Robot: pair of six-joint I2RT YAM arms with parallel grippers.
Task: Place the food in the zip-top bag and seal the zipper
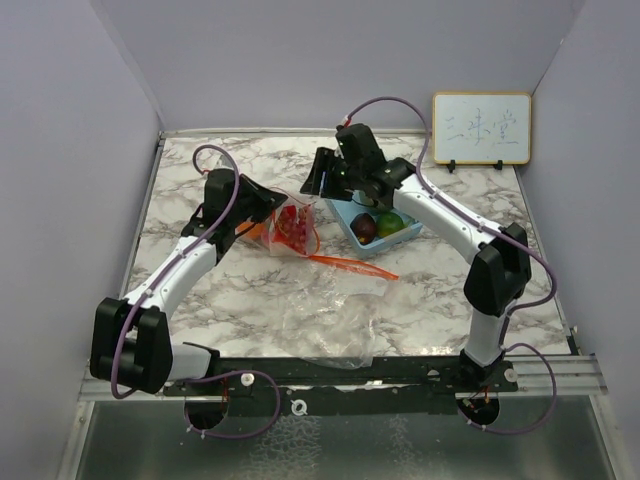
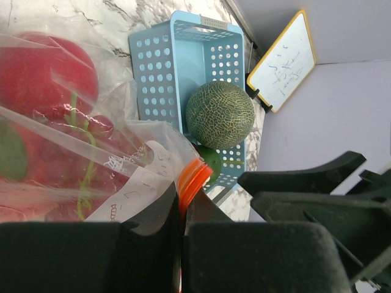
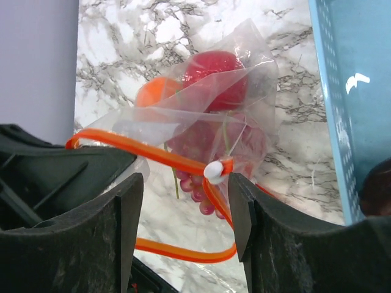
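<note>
A clear zip-top bag (image 1: 294, 230) holds red fruit, an orange one (image 3: 156, 91) and grapes (image 3: 200, 196). My left gripper (image 1: 268, 200) is shut on the bag's orange-edged zipper end (image 2: 192, 177) at the top corner. My right gripper is part open above the bag, its fingers either side of the orange zipper with its white slider (image 3: 213, 171), apparently not gripping it. In the left wrist view the right gripper's black body is at the right.
A blue basket (image 1: 375, 247) with a melon (image 2: 220, 115) and other produce stands right of the bag. Another empty bag (image 1: 330, 320) lies at the front. A whiteboard (image 1: 481, 127) stands at the back right.
</note>
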